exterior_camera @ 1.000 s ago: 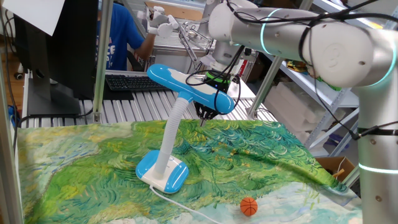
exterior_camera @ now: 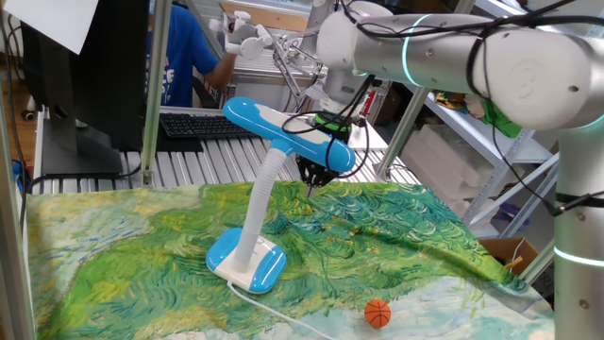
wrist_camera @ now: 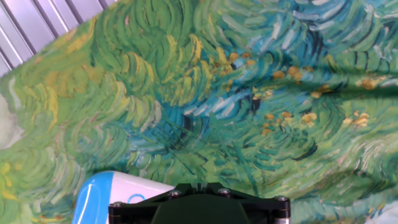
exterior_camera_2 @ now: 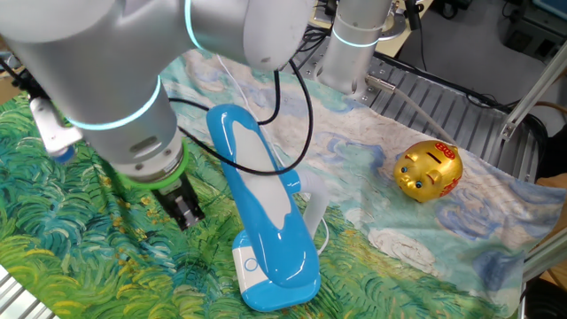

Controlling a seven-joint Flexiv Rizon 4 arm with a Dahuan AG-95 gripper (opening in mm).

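Note:
A blue-and-white desk lamp [exterior_camera: 253,257] stands upright on the painted cloth, its long head [exterior_camera_2: 257,190] tilted over its base. Beyond the lamp, partly behind its head in exterior view 1, hangs my gripper [exterior_camera_2: 188,218]. It points down above the cloth, and its black fingers look shut with nothing showing between them. At the bottom edge of the wrist view, a corner of the lamp's base [wrist_camera: 130,190] shows beside the fingers. An orange toy basketball [exterior_camera: 377,313] rests near the front of the cloth. A golden piggy bank [exterior_camera_2: 428,171] sits on its pale part.
The lamp's white cord [exterior_camera: 283,318] runs along the cloth. Loose black cables [exterior_camera_2: 306,115] loop from the arm over the lamp head. A monitor [exterior_camera: 80,90] and keyboard [exterior_camera: 203,126] stand at the back left. Cloth [wrist_camera: 249,124] below the gripper is clear.
The arm's upper links have shifted slightly, to the right in exterior view 1, while the gripper remains behind the lamp head. Lamp and basketball have not moved.

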